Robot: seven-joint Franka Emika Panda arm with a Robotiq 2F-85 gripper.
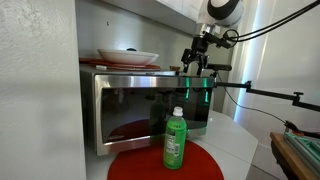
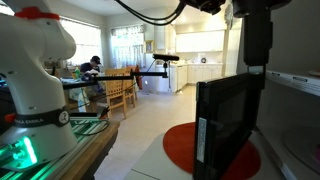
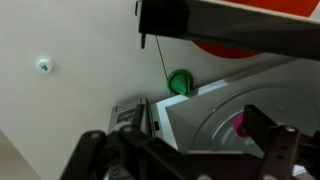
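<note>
My gripper (image 1: 193, 66) hangs over the right end of a silver and black oven-like appliance (image 1: 140, 82), and nothing shows between its spread fingers. In the wrist view the two dark fingers (image 3: 268, 132) stand wide apart at the bottom. A black door-like panel (image 2: 232, 112) stands upright below the gripper in exterior view 2; its top edge (image 3: 235, 25) crosses the top of the wrist view. Beyond it lies a round glass plate with a magenta thing (image 3: 240, 124). A green bottle (image 1: 175, 140) stands upright on a round red mat (image 1: 208, 165).
A white bowl (image 1: 128, 57) rests on top of the appliance. A round green thing (image 3: 180, 82), which I cannot identify, shows in the wrist view. The pale counter (image 1: 232, 140) right of the mat is clear. A wooden table edge (image 1: 298, 158) lies at the far right.
</note>
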